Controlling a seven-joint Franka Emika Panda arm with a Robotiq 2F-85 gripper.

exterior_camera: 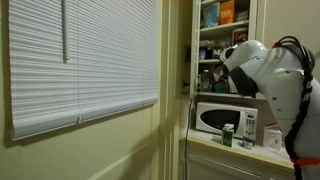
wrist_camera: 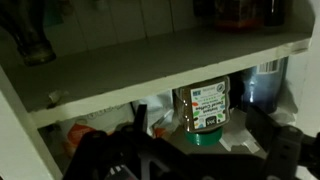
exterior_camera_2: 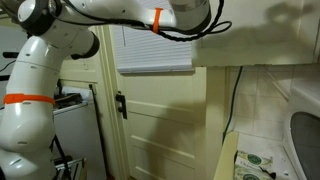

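Observation:
In the wrist view, which is upside down, a jar [wrist_camera: 203, 102] with a white printed label stands on a cabinet shelf, a green lid [wrist_camera: 204, 137] at its top end. My gripper is seen from behind as dark shapes at the bottom of that view. Its fingers look spread to either side of the jar, so it appears open; contact with the jar cannot be made out. From outside, the arm [exterior_camera: 275, 75] reaches into the open cabinet, and its fingertips are hidden or too small to tell.
A shelf board [wrist_camera: 150, 78] runs just beneath the jar. Close by on the right stands a dark bottle [wrist_camera: 263, 85]; bags [wrist_camera: 82, 132] lie to the left. Beneath the cabinet are a microwave [exterior_camera: 222, 117] and a can [exterior_camera: 228, 134] on the counter.

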